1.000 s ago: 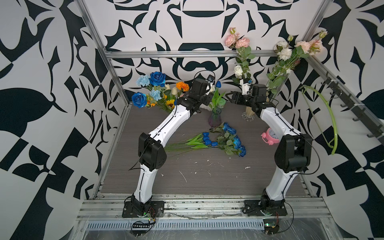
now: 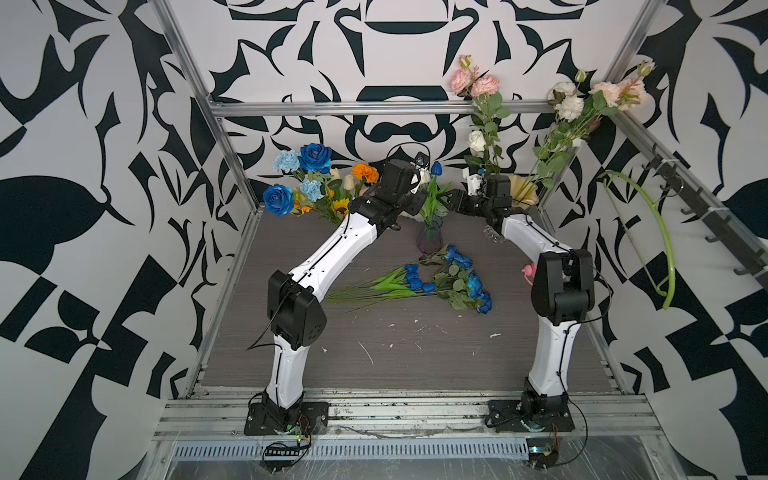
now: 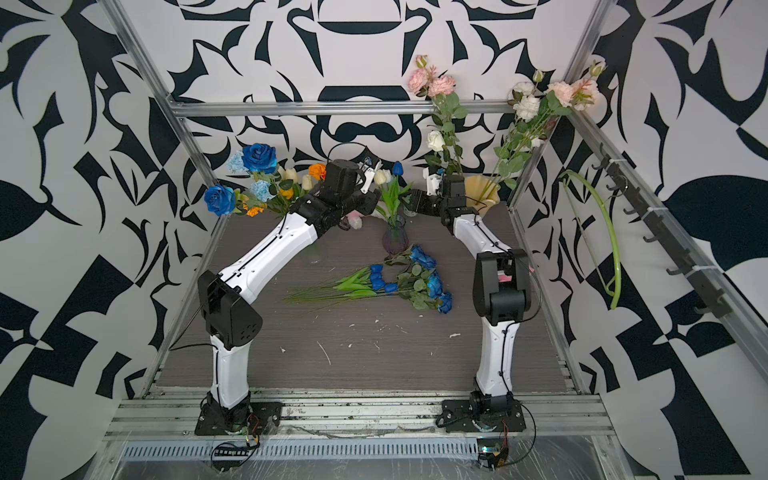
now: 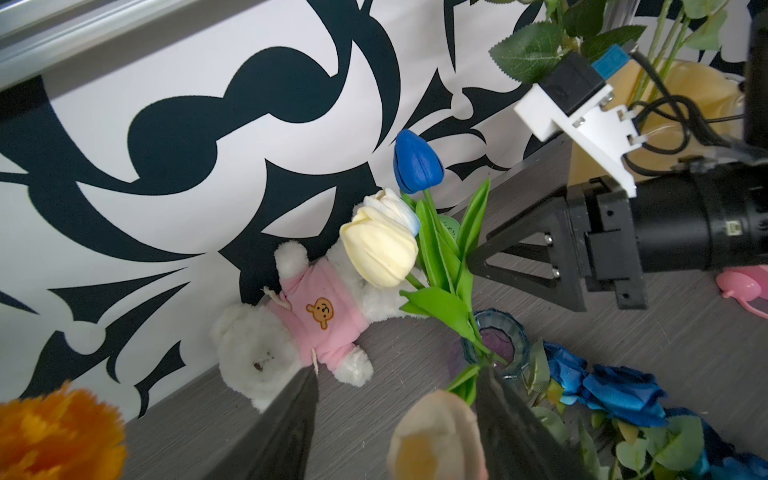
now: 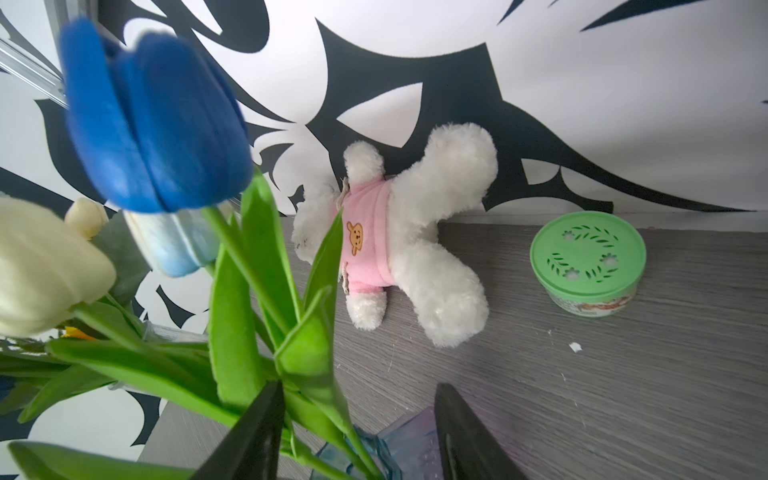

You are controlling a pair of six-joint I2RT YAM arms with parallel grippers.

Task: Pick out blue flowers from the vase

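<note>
A blue tulip stands upright in the purple glass vase, beside cream and pale blue-white tulips. From the right, my right gripper reaches toward the green stems. Its fingers are apart, with leaves and stems near the left one and the vase rim showing between. My left gripper is on the left of the vase, also apart, and a cream tulip head shows between its fingers, close to the right one. Contact there cannot be told.
Blue roses and tulips lie on the table in front of the vase. A mixed bouquet stands at the back left. Behind the vase are a plush toy and a green-lidded tin. The table in front of the lying flowers is clear apart from scraps.
My right arm has moved left, bringing its gripper closer to the tulips, and now largely covers the pink clock. My left arm has shifted slightly left. The lying flowers have not moved.
</note>
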